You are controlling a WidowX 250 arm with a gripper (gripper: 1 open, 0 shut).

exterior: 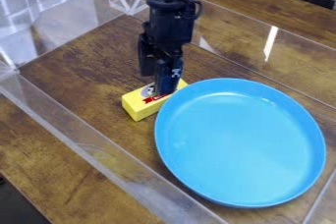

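Note:
My black gripper (161,76) reaches down from the top of the view, its fingertips low over a yellow box (138,105) with a red and white label, partly covering it. Whether the fingers are open or shut on the box is hard to tell. A large blue plate (239,147) lies just right of the box, close to it.
The wooden table (79,61) is clear to the left and behind. Transparent panels or edges run along the left and right sides.

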